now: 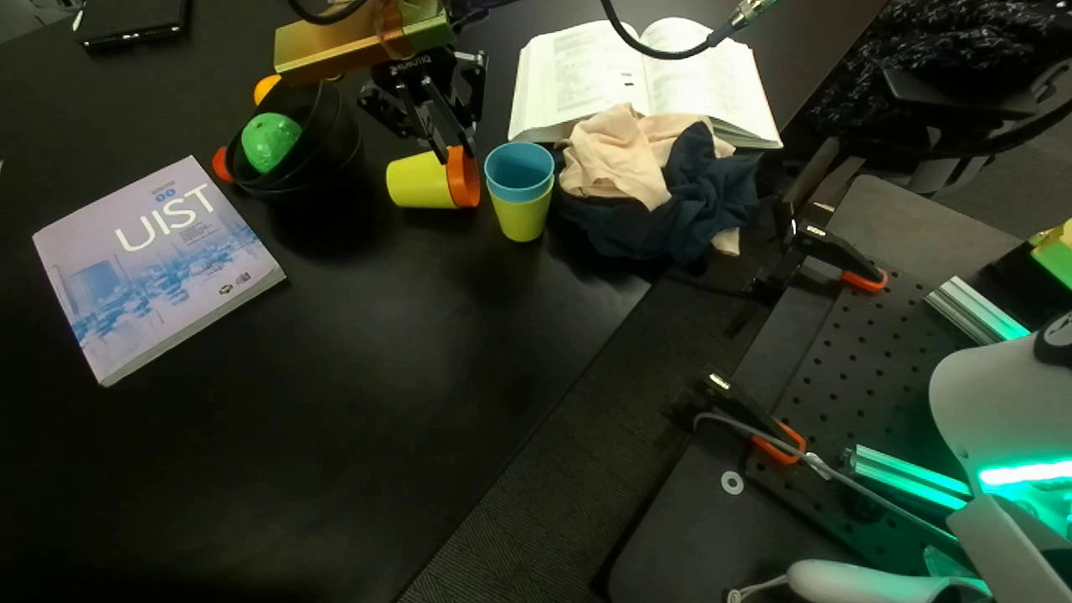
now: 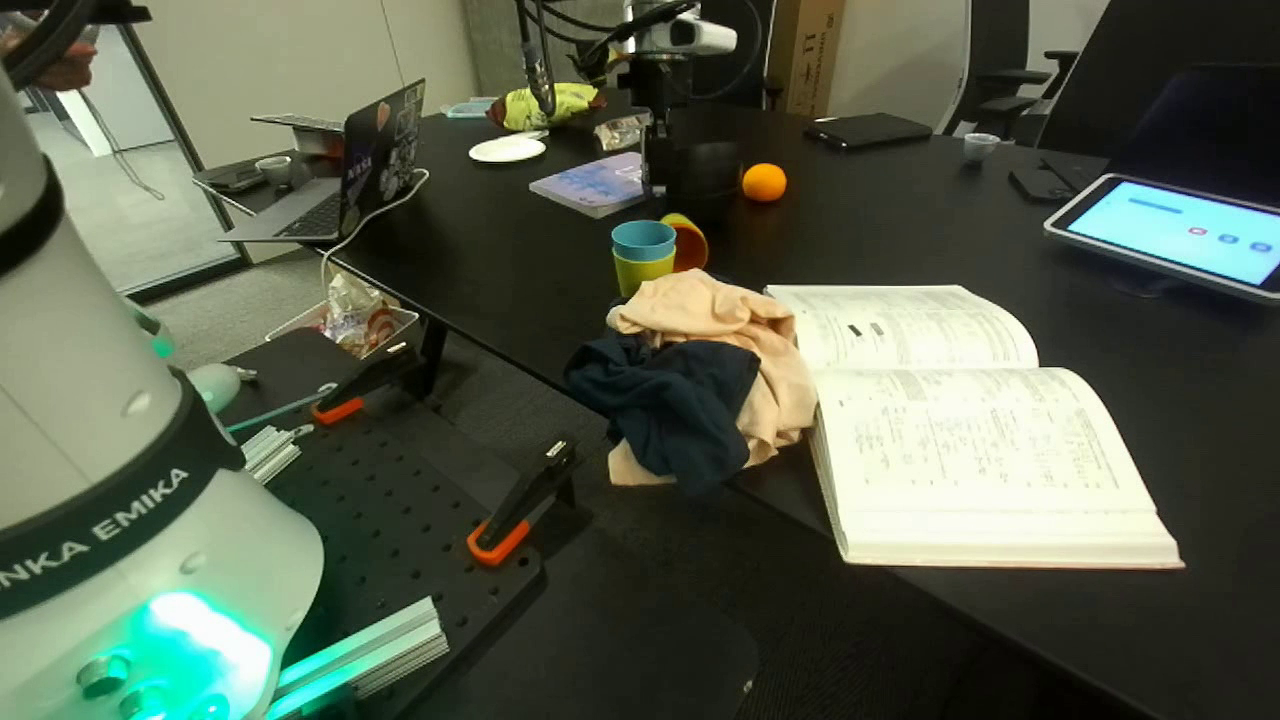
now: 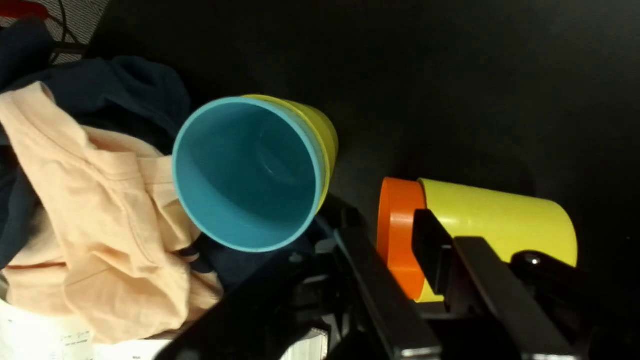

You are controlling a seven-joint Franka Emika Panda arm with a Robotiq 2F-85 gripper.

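A yellow cup (image 1: pixel 417 182) lies on its side on the black table, with an orange cup (image 1: pixel 463 179) nested in it and its mouth facing right in exterior view 1. Just above the orange rim is my gripper (image 1: pixel 455 151), open. The wrist view shows its two fingers apart over the fallen pair, around the level of the orange cup (image 3: pixel 400 207). Close by stands a blue cup (image 3: pixel 249 174) nested in another yellow cup (image 3: pixel 321 129), both upright and empty as far as shows. Whether a finger touches the orange rim is unclear.
Beige and navy cloths (image 1: pixel 623 161) lie beside the upright cups, in front of an open book (image 1: pixel 593 75). Black bowls (image 1: pixel 337 141) with a green ball (image 1: pixel 269 141) stand left. Beyond lies a UIST book (image 1: pixel 161 266). The table's front middle is clear.
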